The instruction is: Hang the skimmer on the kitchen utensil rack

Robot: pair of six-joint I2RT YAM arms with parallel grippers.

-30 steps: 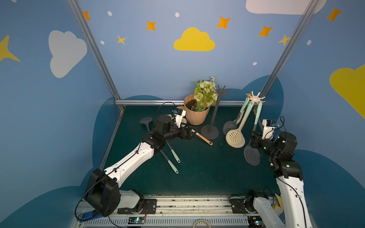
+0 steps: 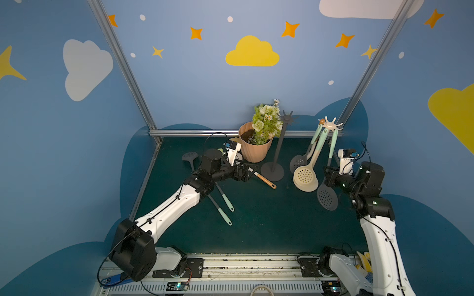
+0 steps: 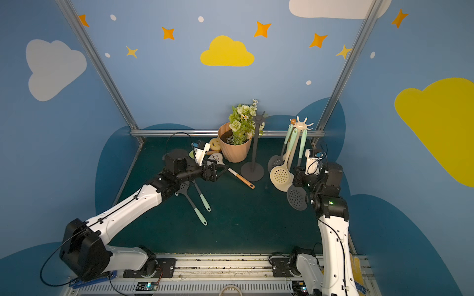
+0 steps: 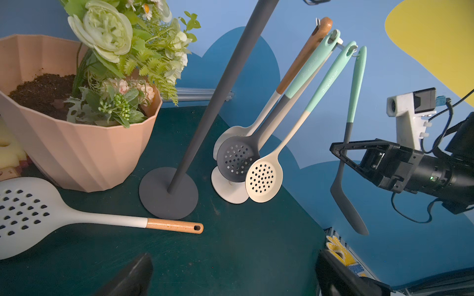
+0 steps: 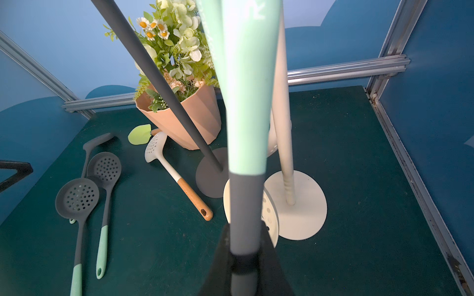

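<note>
My right gripper is shut on the dark shaft of a grey skimmer [image 2: 327, 197] with a mint handle [image 5: 250, 98]. The skimmer hangs down, its handle top at the cream utensil rack [image 2: 331, 125] on the right. In the left wrist view that top sits beside a rack hook; whether the hook passes through its hole I cannot tell. Other utensils hang there, including a cream skimmer [image 4: 264, 178] and a grey slotted ladle [image 4: 238, 157]. My left gripper [image 2: 243, 172] stands open and empty over the table's left-middle.
An empty dark rack [image 2: 279, 153] stands left of the cream one, beside a flowerpot [image 2: 255, 148]. A wooden-handled skimmer [image 4: 29, 214] lies near its base. Several mint-handled utensils lie on the left, including a ladle [image 5: 78, 197]. The front-middle table is clear.
My right gripper and the grey skimmer have moved slightly toward the back. The cream rack's top has shifted a little left and back. My left arm is still.
</note>
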